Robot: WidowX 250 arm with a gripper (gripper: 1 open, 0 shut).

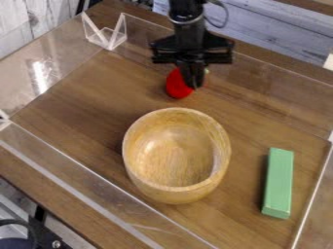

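My gripper (193,76) hangs at the top middle, just over a red object (178,88) with a bit of green, partly hidden behind it. Whether the fingertips touch it, and how the fingers stand, I cannot make out in the blur. A round wooden bowl (176,183) sits in the lower middle. A long green block (278,183) lies to its right.
The wooden table (78,122) is bordered by clear plastic walls. A small clear holder (104,31) is at the upper left edge. The left and middle-right of the table are clear.
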